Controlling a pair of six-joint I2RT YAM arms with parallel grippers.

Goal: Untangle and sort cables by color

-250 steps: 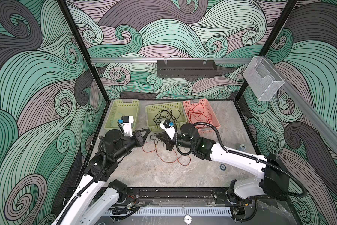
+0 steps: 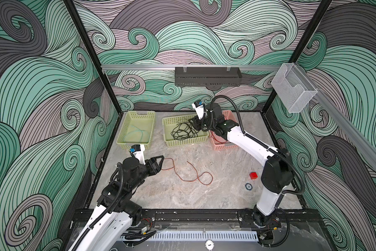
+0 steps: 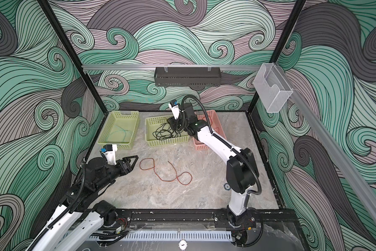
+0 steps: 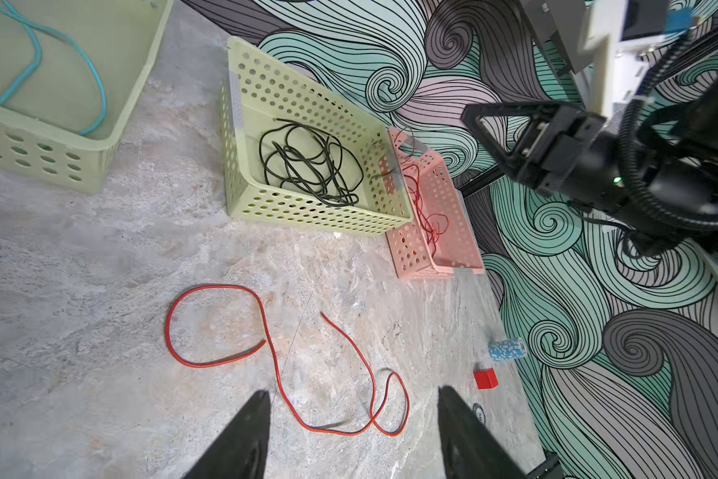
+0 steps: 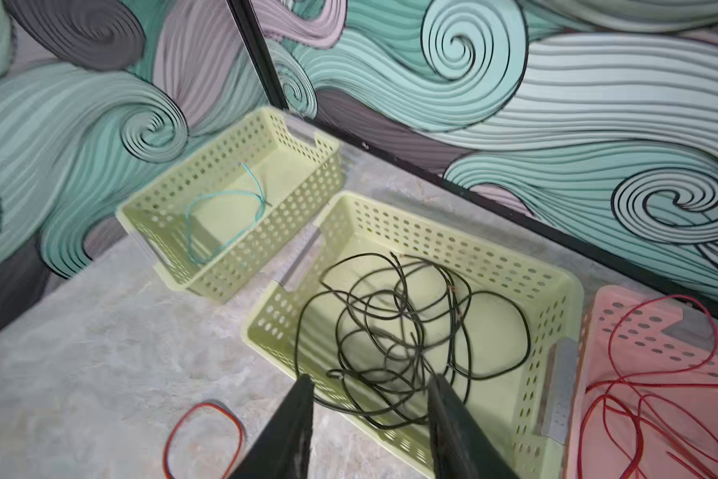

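Observation:
A single red cable [image 4: 275, 367] lies in loose loops on the table. Black cables [image 5: 407, 319] lie tangled in the middle green basket [image 5: 546, 327]. The left green basket [image 5: 295, 211] holds a light blue cable [image 5: 239, 231]. Red cables [image 5: 634, 391] rest in the pink basket [image 5: 630, 319]. My right gripper is above the middle basket, open; I see nothing held in it, with black cable beneath its fingers. Over the table's left side, my left gripper stands open and empty, to the left of the loose red cable in the top views.
At the table's right lie a small red block [image 2: 253, 175] and a dark round disc [image 2: 248, 186]. A wire mesh bin [image 2: 292, 87] hangs from the rail at the upper right. Bare tabletop surrounds the red cable.
My right gripper has moved back from mid-table to above the middle basket. Black cable that lay between the grippers is gone from the table. My left gripper has drawn slightly toward the front.

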